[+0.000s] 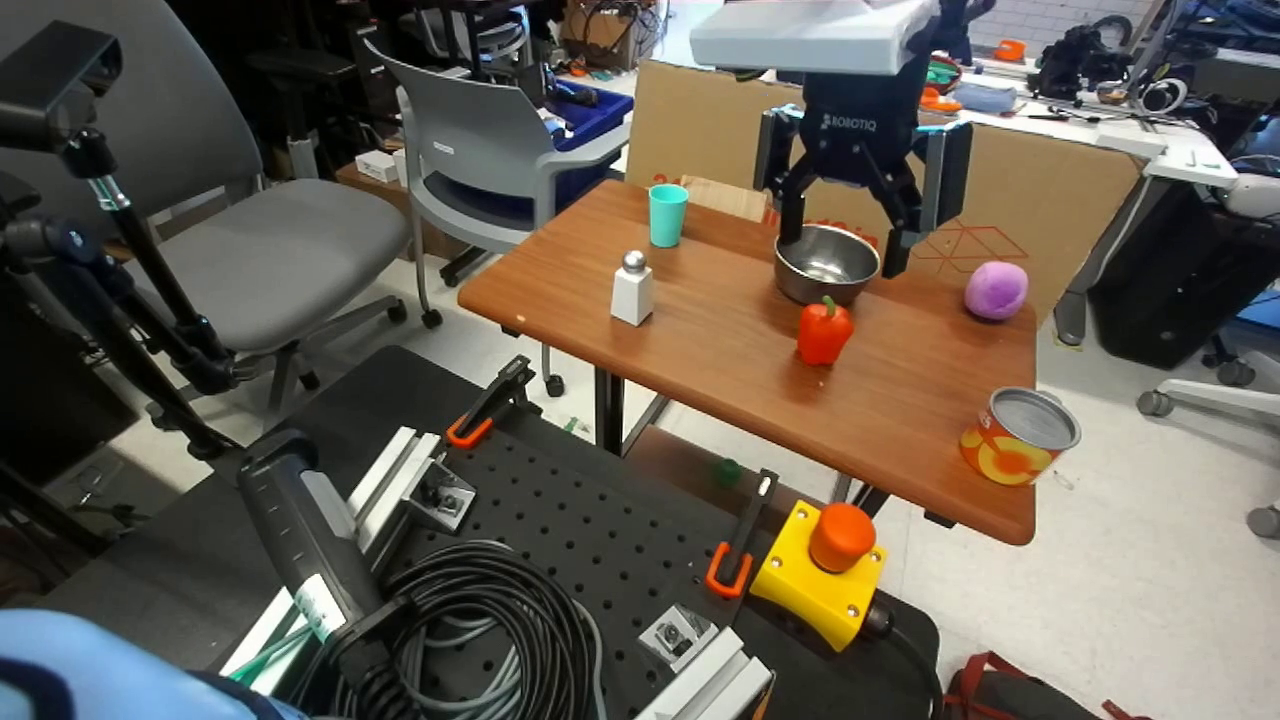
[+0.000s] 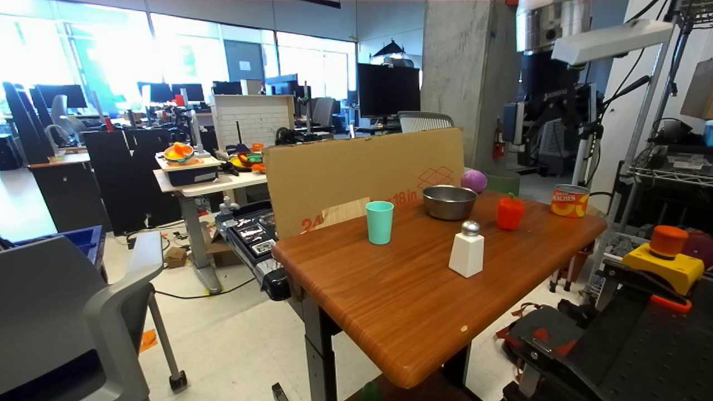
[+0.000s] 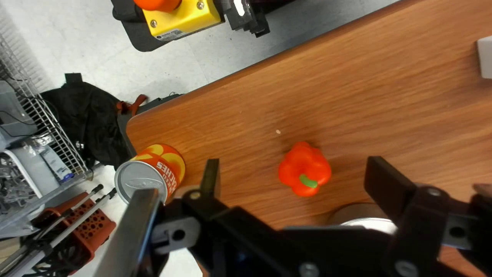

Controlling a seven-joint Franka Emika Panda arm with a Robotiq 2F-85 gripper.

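High above the table, my gripper (image 1: 846,246) stands open, its two fingers wide apart and nothing between them. Below it on the wood is a red pepper (image 3: 302,168) with a green stem, which the wrist view shows apart from both fingertips. A steel bowl (image 1: 828,264) sits just behind the pepper; in the wrist view my gripper hides much of it. Towards the left of the table stand a teal cup (image 2: 379,223) and a white shaker (image 2: 467,250) with a metal top. A peach can (image 1: 1017,436) is at the right end, and a purple ball (image 1: 996,290) lies behind it.
A cardboard sheet (image 2: 361,174) walls off the table's back edge. At the front, a yellow box with a red button (image 1: 828,570) sits on the black perforated base (image 1: 564,528). Bare wood lies between the shaker and the pepper.
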